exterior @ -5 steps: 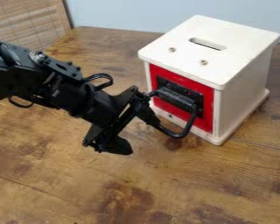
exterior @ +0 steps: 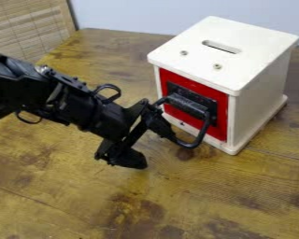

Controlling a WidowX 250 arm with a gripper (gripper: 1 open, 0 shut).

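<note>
A white wooden box (exterior: pixel 258 98) with a slot and two screws on top stands at the right of the view. Its red front panel (exterior: pixel 212 131) carries a black metal plate with a looped black handle (exterior: pixel 197 140). My black gripper (exterior: pixel 137 133) reaches from the left to just in front of that panel, angled downward, with one finger near the handle. Whether it touches or holds the handle, and how far apart its fingers are, is unclear against the dark parts.
The wooden table (exterior: pixel 177 205) is clear in front of the box and below the arm. A woven mat (exterior: pixel 21 33) stands at the back left, and a pale wall runs behind.
The arm and gripper have shifted very slightly, with the gripper's lower part a little lower. The box looks unmoved.
</note>
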